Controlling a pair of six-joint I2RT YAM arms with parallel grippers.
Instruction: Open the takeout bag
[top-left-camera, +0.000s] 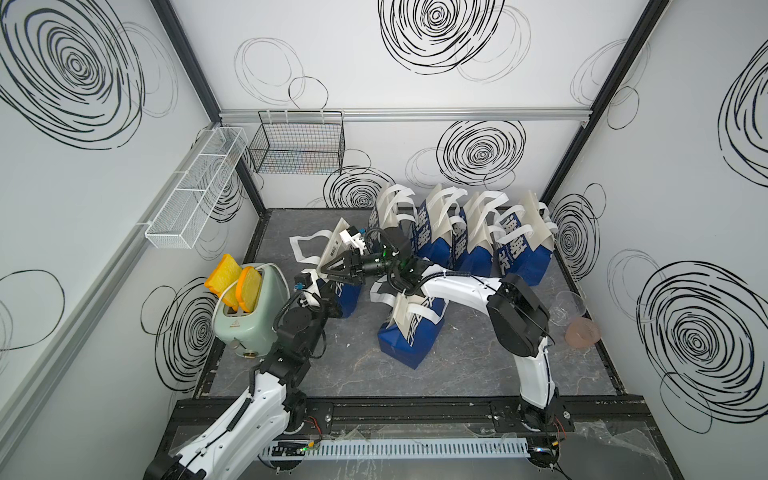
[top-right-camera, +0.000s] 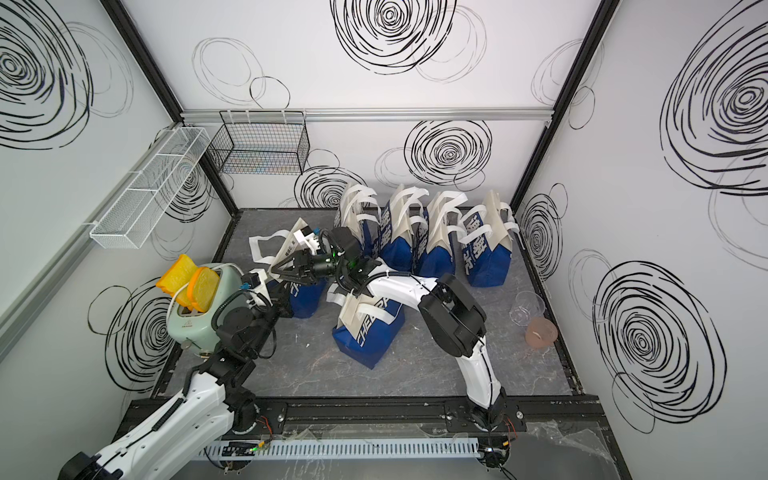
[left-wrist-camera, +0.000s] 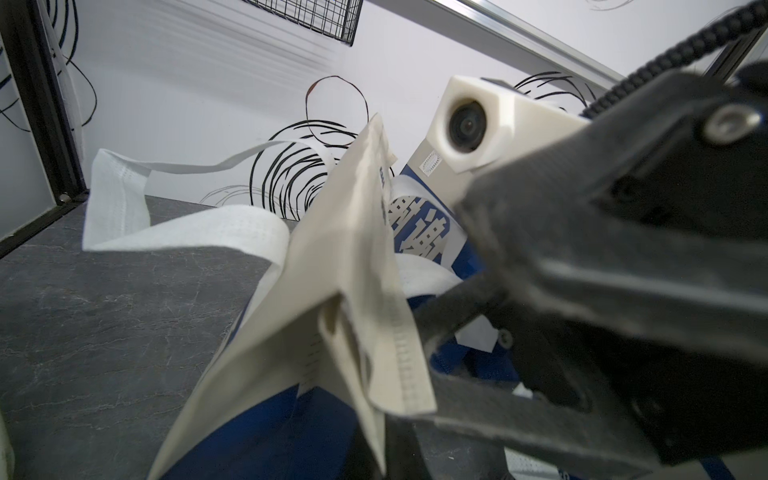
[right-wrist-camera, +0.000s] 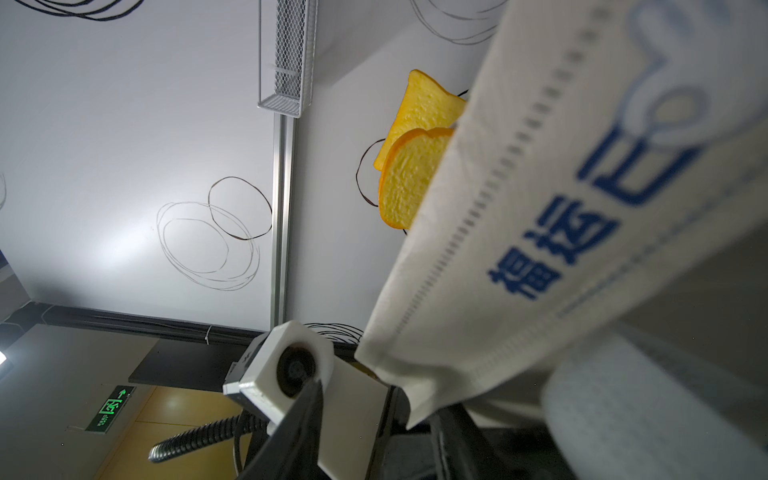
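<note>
The takeout bag (top-left-camera: 332, 249), cream on top and blue below, stands at the left of the table with one white handle looped out to the left. In the left wrist view its cream rim (left-wrist-camera: 400, 376) is folded, with a small gap between layers. My right gripper comes in from the right, its fingers part open around the rim corner. In the right wrist view the printed cream panel (right-wrist-camera: 520, 232) runs down to that gripper. My left gripper is shut low at the near side of the bag; whether cloth lies between its fingers is unclear.
Another blue bag (top-left-camera: 412, 340) stands near the right forearm. Several bags (top-left-camera: 476, 260) line the back right. A pale green toaster (top-left-camera: 252, 328) with yellow bread slices sits left of the left arm. Clear cups (top-left-camera: 582, 333) lie at far right.
</note>
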